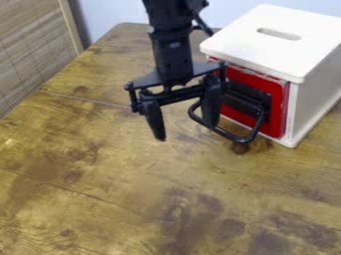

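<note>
My black gripper hangs open in the middle of the camera view, its two fingers apart with nothing seen between them. It is just in front of and left of a white box with a red front panel. A black looped handle sticks out low from that panel, close behind my right finger and partly hidden by it. The white lid with an oval slot sits on top.
The wooden table is clear in front and to the left. A woven light panel stands at the left edge, and a pale wall lies behind.
</note>
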